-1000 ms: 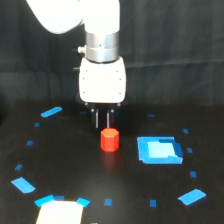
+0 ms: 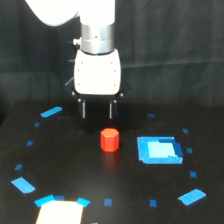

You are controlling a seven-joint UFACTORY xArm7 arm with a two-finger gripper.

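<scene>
A red block point(image 2: 110, 139), roughly hexagonal in outline, rests on the dark table near the middle of the camera view. Above it and slightly to its left in the picture is my gripper point(image 2: 97, 109), under the white hand. Its two thin dark fingers stand well apart, so it is open, and nothing shows between them. A gap appears between the fingertips and the block. How far the gripper is from the block in depth is hard to judge.
Right of the block lies a blue-framed square with a pale middle point(image 2: 160, 150). Blue tape strips and small blue marks are scattered over the table. A whitish object point(image 2: 60, 212) is cut off at the bottom edge. Table around the block is clear.
My gripper has risen and shifted slightly left, and its fingers have spread from close together to wide apart. The red block looks to be in the same place.
</scene>
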